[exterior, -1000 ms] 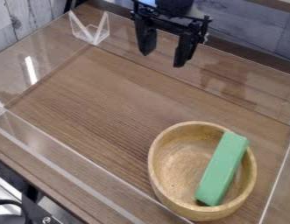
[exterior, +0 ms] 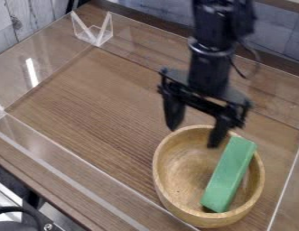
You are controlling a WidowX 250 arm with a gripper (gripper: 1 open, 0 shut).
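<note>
My dark gripper (exterior: 195, 122) hangs over the centre right, its two black fingers spread open with nothing seen between them, just above the back of a tan bowl (exterior: 176, 180) in the lower right. A green oblong block (exterior: 230, 176) lies tilted inside the bowl, against its right side, below and right of the gripper.
The wooden table (exterior: 85, 108) is clear across the left and middle. A small clear V-shaped stand (exterior: 94, 29) stands at the back left. The table's edge runs along the bottom left.
My gripper has come down from the back of the table toward the viewer, to just over the bowl. The bowl and green block have not visibly moved.
</note>
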